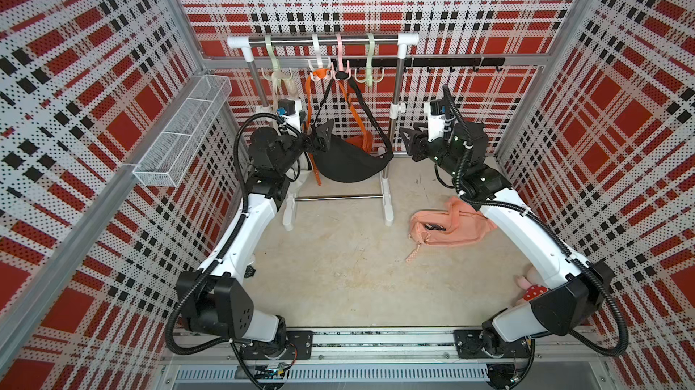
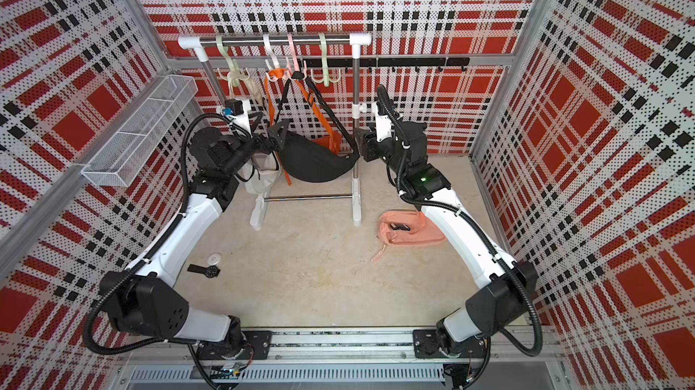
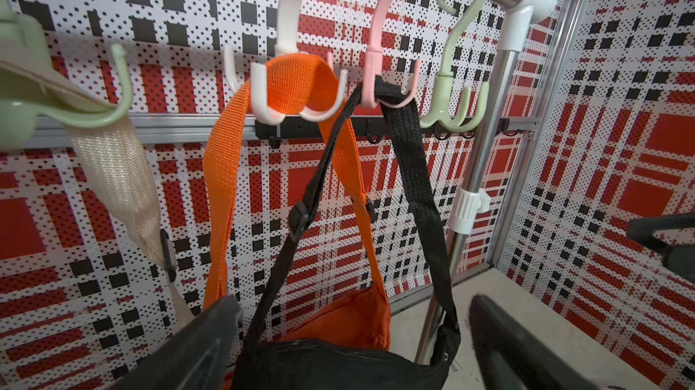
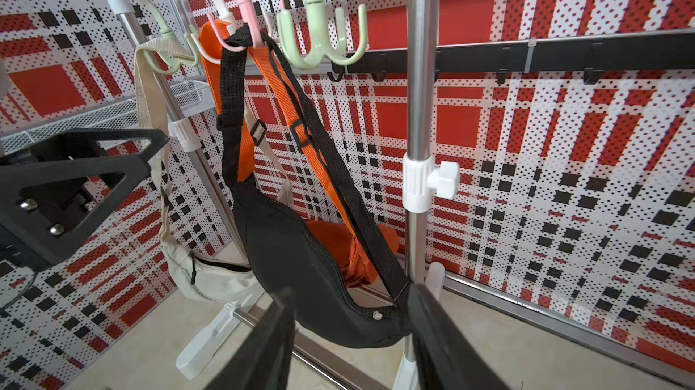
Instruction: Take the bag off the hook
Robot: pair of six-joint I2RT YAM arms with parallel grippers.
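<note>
A black bag point(image 4: 304, 267) hangs by its strap from the pink hook point(image 3: 376, 57) on the rack. Just left of it, an orange bag point(image 3: 347, 321) hangs behind, its strap over the white hook point(image 3: 282, 28). A cream bag point(image 4: 206, 274) hangs from a green hook point(image 4: 165, 53) at the rack's left end. My left gripper is open in front of the black bag's left part, nothing held. To the right of the black bag is my right gripper, its fingers spread apart with no object held; the bag shows beyond them.
The right-hand green hook point(image 4: 315, 28) is empty. A metal rack post point(image 4: 418, 100) with a white knob stands beside the black bag. A pink bag point(image 2: 427, 229) lies on the floor at right. A wire basket point(image 1: 184, 129) is fixed on the left wall. The middle floor is clear.
</note>
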